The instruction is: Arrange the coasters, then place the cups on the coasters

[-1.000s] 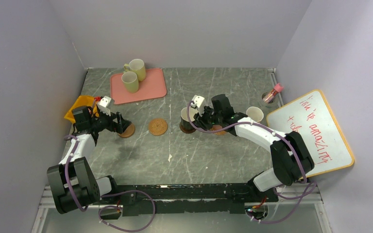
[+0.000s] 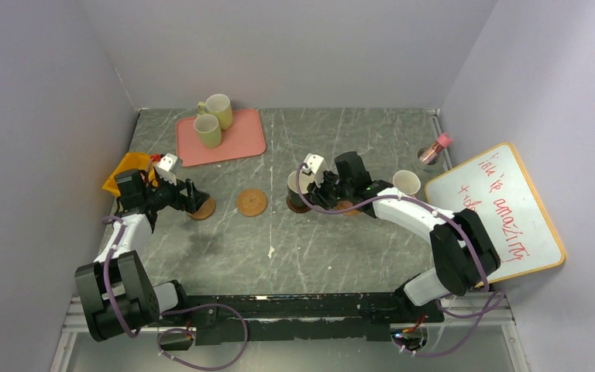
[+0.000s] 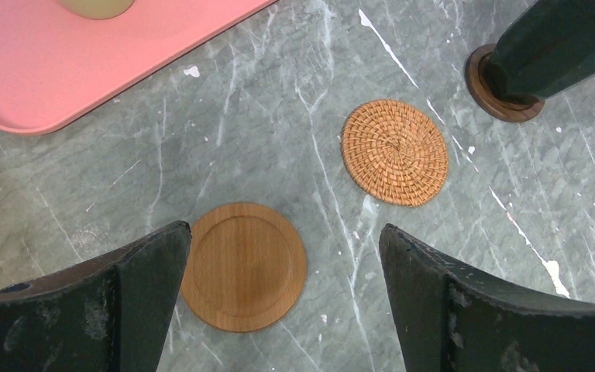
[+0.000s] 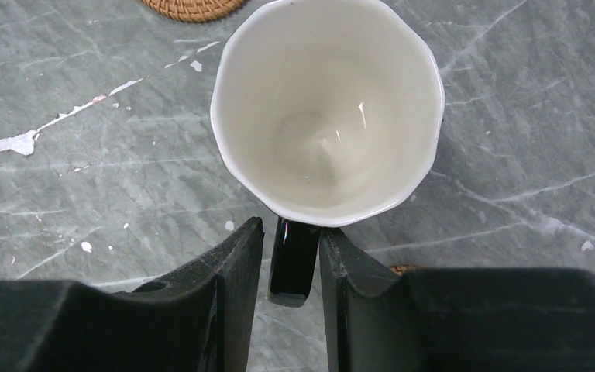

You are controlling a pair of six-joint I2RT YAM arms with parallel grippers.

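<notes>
A dark mug with a white inside (image 4: 321, 116) is upright, its black handle (image 4: 293, 267) between the fingers of my right gripper, which is shut on it. The left wrist view has the dark mug (image 3: 562, 50) over a dark wooden coaster (image 3: 519, 112); whether its base touches I cannot tell. Left of that lies a woven coaster (image 3: 395, 153). My left gripper stands open and empty above a lighter wooden coaster (image 3: 244, 267).
A pink tray (image 2: 240, 147) with two pale green mugs (image 2: 208, 130) is at the back left. Near the right side stand a white cup (image 2: 407, 182) and a pink-capped bottle (image 2: 435, 149). A yellow bin (image 2: 128, 164) sits behind the left arm. Bare table lies in front of the coasters.
The right gripper and the mug have shifted very slightly in the top view. The left arm keeps its place.
</notes>
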